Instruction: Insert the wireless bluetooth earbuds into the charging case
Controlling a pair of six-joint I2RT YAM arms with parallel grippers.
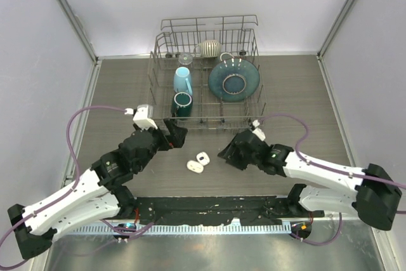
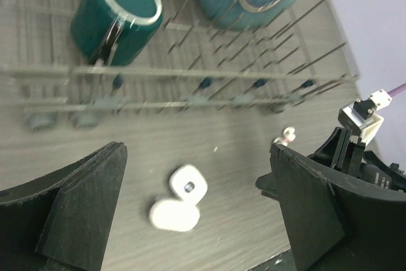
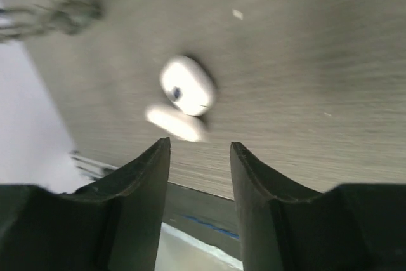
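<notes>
A white oval piece (image 1: 195,166) and a rounded white piece with a dark centre (image 1: 203,158) lie on the table, touching or nearly so. One of them may be the charging case; I cannot tell which. Something small and white shows in the left wrist view beyond the right gripper; from the top it is hidden. My left gripper (image 1: 174,136) hangs open and empty, up and left of the white pieces. To their right, my right gripper (image 1: 230,158) is low, its fingers (image 3: 152,176) apart with nothing between them.
A wire dish rack (image 1: 206,118) stands behind, holding a dark green mug (image 1: 182,104), a light blue mug (image 1: 183,80) and a teal plate (image 1: 248,82). Bare table (image 1: 304,93) lies right of the rack. A dark ledge (image 1: 190,211) runs along the front.
</notes>
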